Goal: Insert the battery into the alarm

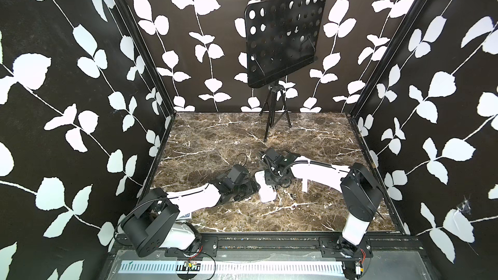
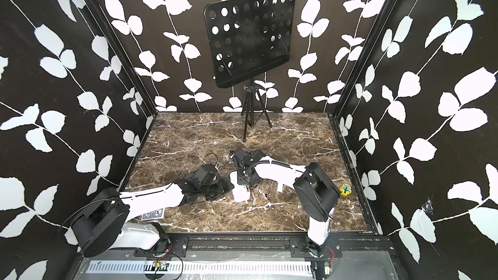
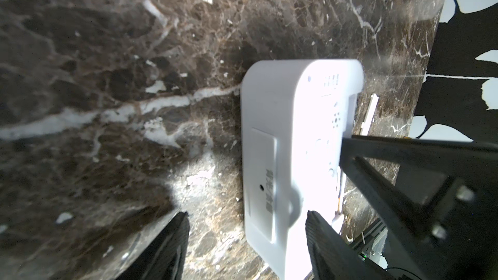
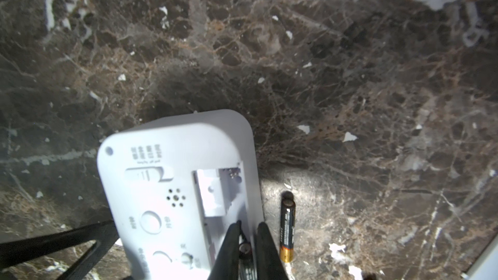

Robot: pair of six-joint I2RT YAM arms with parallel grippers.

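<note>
The white alarm (image 4: 166,186) lies on the marble table with its battery compartment (image 4: 210,191) open. In the right wrist view my right gripper is over that compartment, its fingertips part open around a battery (image 4: 246,259) in the compartment's lower part; whether it grips it cannot be told. A second battery (image 4: 288,228) lies on the table beside the alarm. In the left wrist view my left gripper stands open at the alarm's side, its fingertips apart, one near the white casing.
A black music stand (image 1: 285,36) stands at the back. A white cover-like piece (image 1: 304,185) is right of the alarm, and a yellow-blue object (image 2: 345,189) lies at the table's right edge. The back of the table is mostly clear.
</note>
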